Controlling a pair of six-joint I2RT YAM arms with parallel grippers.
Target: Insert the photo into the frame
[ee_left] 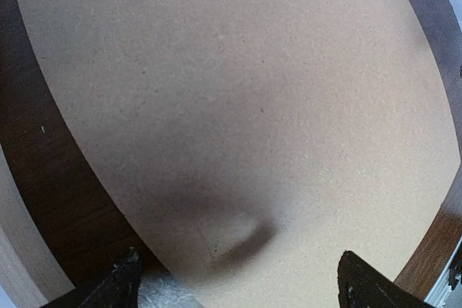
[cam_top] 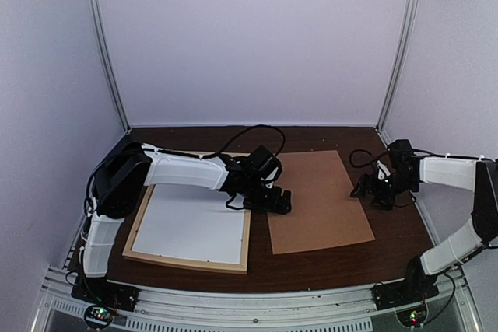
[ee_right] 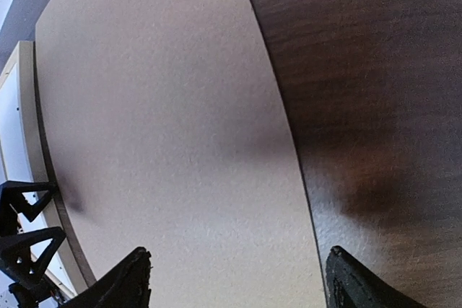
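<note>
The wooden frame (cam_top: 245, 242) with a white sheet (cam_top: 187, 223) inside lies at the left of the table. A brown board (cam_top: 315, 223) lies flat to its right, dark table showing between them in the left wrist view. My left gripper (cam_top: 280, 201) is open over the board's left edge beside the frame, nothing between its fingers. My right gripper (cam_top: 368, 190) is low by the board's right edge, its fingers (ee_right: 361, 286) apart with the board's edge visible between them. No separate photo can be told apart from these.
Dark table (cam_top: 397, 254) is free around the board. Side walls and a back wall enclose the table, with a metal rail (cam_top: 257, 305) along the front.
</note>
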